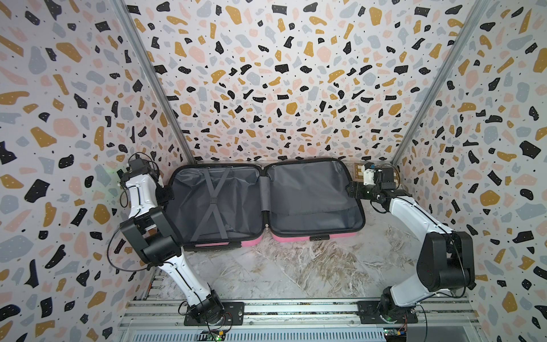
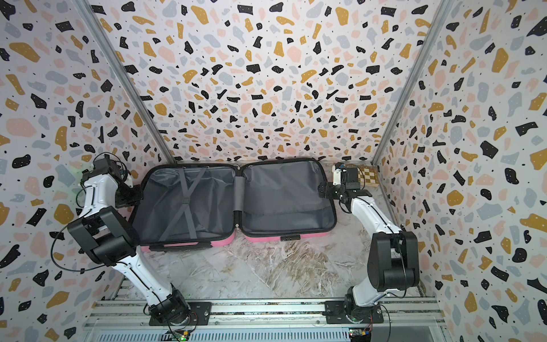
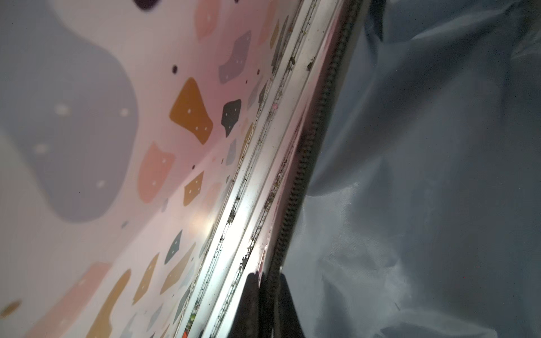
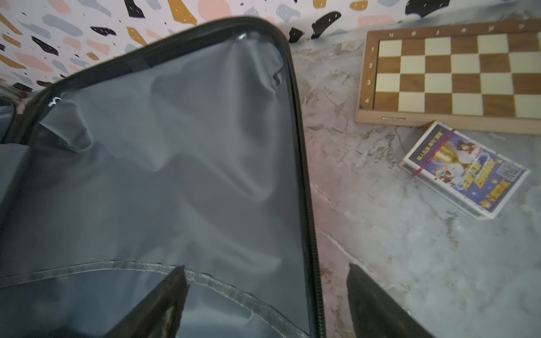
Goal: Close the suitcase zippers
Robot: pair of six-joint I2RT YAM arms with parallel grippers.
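The pink suitcase (image 1: 254, 242) lies open and flat, its two grey-lined halves side by side. On the left half, my left gripper is shut on the outer rim; the dark zipper teeth (image 3: 297, 174) run down between its fingers. No zipper pull can be made out there. At the far side of the right half, my right gripper stands open. Its fingers (image 4: 169, 304) appear on either side of the right rim (image 4: 308, 231), which passes nearer the right finger. Nothing is gripped there.
A chessboard (image 4: 450, 73) and a small card box (image 4: 466, 169) lie right of the suitcase. Patterned walls stand close behind and to the left. Marble floor (image 1: 296, 268) in front is clear.
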